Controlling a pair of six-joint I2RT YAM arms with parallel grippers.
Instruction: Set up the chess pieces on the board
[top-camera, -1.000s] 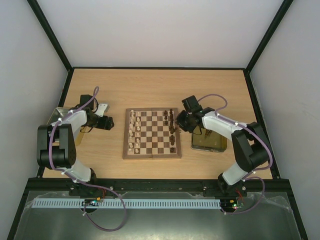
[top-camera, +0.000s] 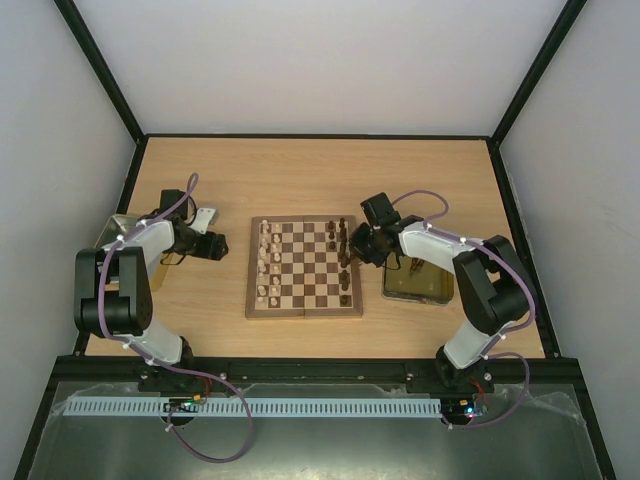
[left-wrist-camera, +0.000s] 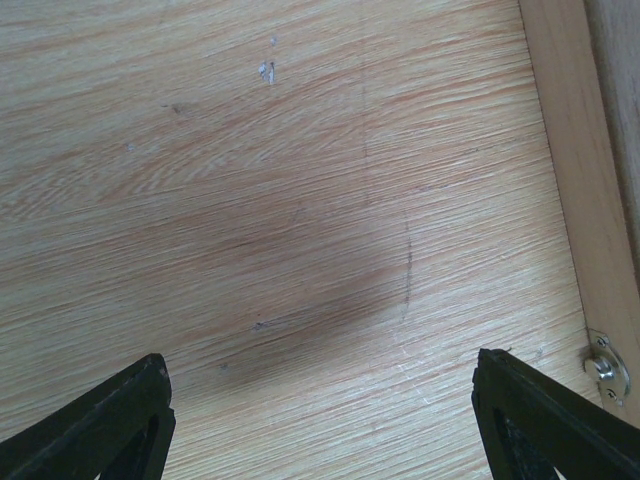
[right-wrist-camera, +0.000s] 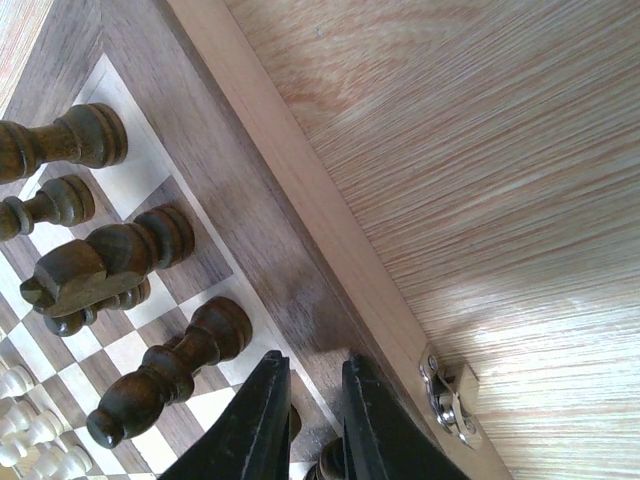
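The chessboard (top-camera: 304, 265) holds light pieces (top-camera: 263, 255) along its left side and dark pieces (top-camera: 343, 240) along its right. My right gripper is over the board's right edge, fingers part open, with dark pieces partly hidden below them; a dark knight (right-wrist-camera: 95, 265) and several other dark pieces lie left of it in its wrist view. My left gripper hangs open over bare wood left of the board, with nothing between its fingers.
A tray (top-camera: 418, 295) with some dark pieces sits right of the board under the right arm. Another container (top-camera: 158, 280) is partly hidden by the left arm. The back of the table (top-camera: 300, 175) is clear.
The right arm has shifted very slightly at the board's right edge. The left arm and the visible pieces look unchanged.
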